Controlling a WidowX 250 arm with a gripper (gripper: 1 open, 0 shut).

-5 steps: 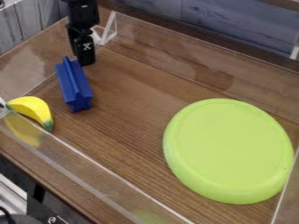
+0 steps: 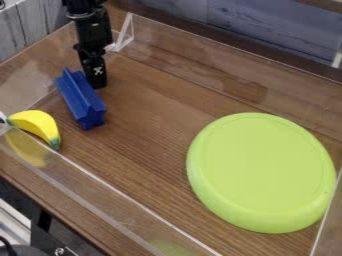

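Note:
My gripper (image 2: 91,67), black, reaches down at the upper left just behind a blue block (image 2: 80,100), its lower end at or very near the block's back end; whether its fingers are open or shut is hard to tell. A yellow banana (image 2: 38,127) lies left of and in front of the blue block. A large light-green disc (image 2: 261,172) lies on the right of the wooden surface (image 2: 160,95).
Clear low walls border the area along the lower left and at the right edge. The middle and upper right of the wooden surface are free.
My gripper has come down and slightly toward the viewer, closer to the blue block. The banana and the green disc have not moved.

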